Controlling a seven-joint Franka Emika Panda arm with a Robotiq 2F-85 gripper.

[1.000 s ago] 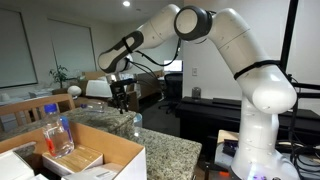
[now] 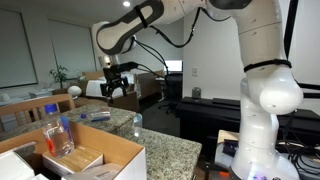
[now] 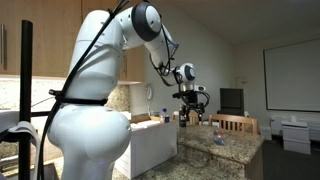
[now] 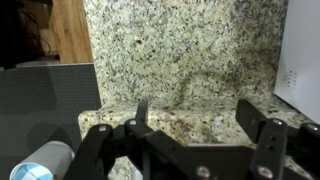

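My gripper (image 2: 118,88) hangs in the air above the counter, pointing down, with no object visible in it. In the wrist view, the gripper has its two dark fingertips (image 4: 142,109) set apart, with granite showing between them. A clear bottle (image 2: 60,138) with an orange-red patch stands in the open box (image 2: 120,158) at the near left. Farther back, another clear bottle (image 2: 138,124) lies on its side on the counter. In exterior view 2 the gripper (image 3: 193,103) is well above the worktop.
The white box side (image 4: 302,55) borders the wrist view's right edge. A white round object (image 4: 45,160) sits on a dark surface at lower left. Clear granite (image 4: 185,50) lies between them. Wooden chairs (image 3: 235,123) stand behind the counter.
My gripper has risen and shifted left in exterior view 1, and the arm looks larger. The bottles and the box have stayed in place.
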